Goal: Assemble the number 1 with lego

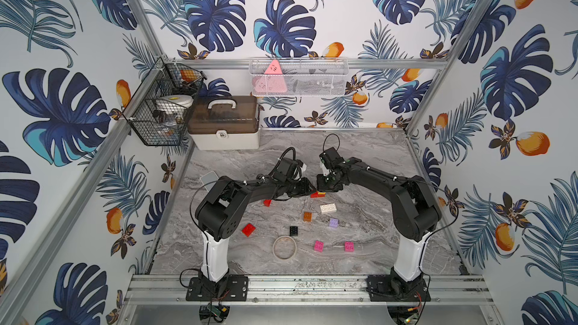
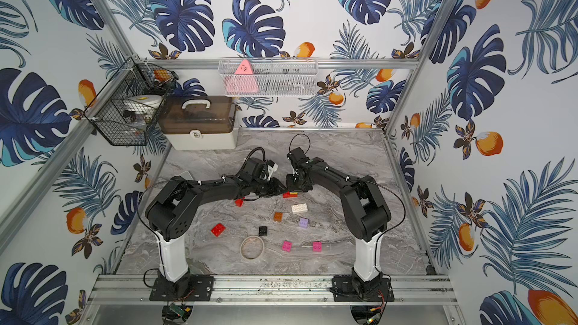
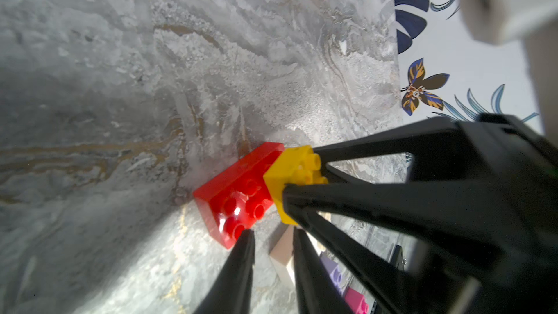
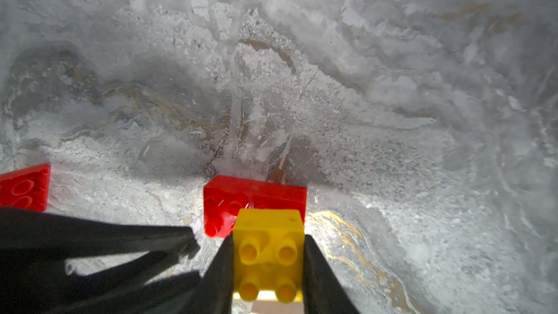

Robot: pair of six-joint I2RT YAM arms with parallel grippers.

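Observation:
A red brick (image 3: 232, 186) rests on the marble table with studs showing, between the two grippers at the centre. My right gripper is shut on a yellow brick (image 4: 268, 226), held just over the red brick's right part; whether they touch I cannot tell. My left gripper is beside the red brick, its blurred fingertips apart with nothing visible between them. In the right wrist view its dark fingers reach in from the lower left.
A white brick (image 1: 327, 207), orange (image 1: 307, 216), lavender (image 1: 333, 222), black (image 1: 293, 230), pink and red bricks lie toward the front, near a beige ring (image 1: 284, 237). A lidded box (image 1: 222, 138) stands back left. The rear right table is clear.

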